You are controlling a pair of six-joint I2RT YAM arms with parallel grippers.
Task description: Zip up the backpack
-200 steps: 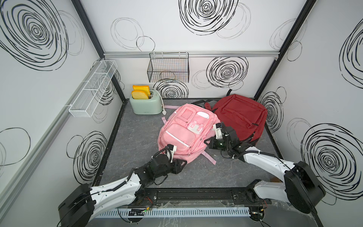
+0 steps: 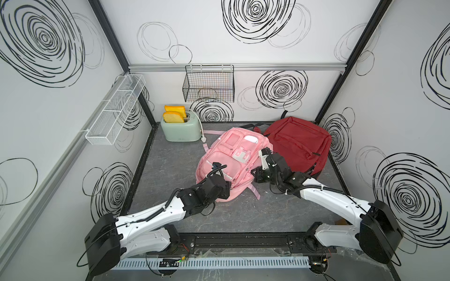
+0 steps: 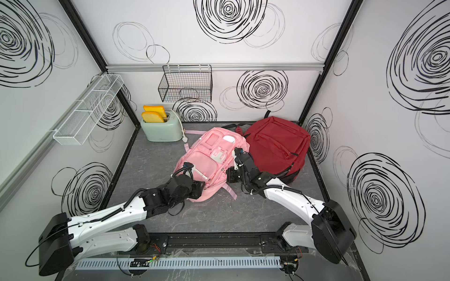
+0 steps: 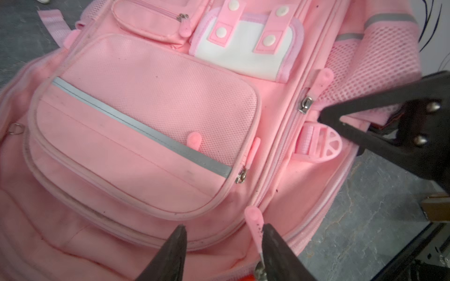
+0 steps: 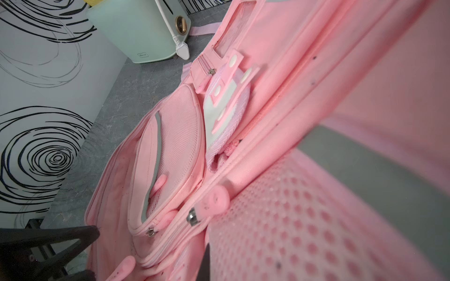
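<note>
The pink backpack (image 2: pixel 225 154) lies front side up on the grey table (image 2: pixel 164 187). My left gripper stands open over its lower edge, with a pink zipper pull (image 4: pixel 254 217) at its right finger. My right gripper, reaching in from the right, is at the backpack's side pocket; in the left wrist view its dark body is beside a pink buckle (image 4: pixel 317 142) and the side zipper's pull (image 4: pixel 321 82). Its fingertips are mostly hidden by the fabric, so I cannot see what, if anything, lies between them.
A red backpack (image 2: pixel 295 140) lies at the back right, against the pink one. A mint toaster (image 2: pixel 180 132) with its cord stands at the back left. Wire baskets hang on the back and left walls. Bare table is clear at the left and front.
My right gripper has shifted slightly left and up along the side, and the backpack has shifted a little.
</note>
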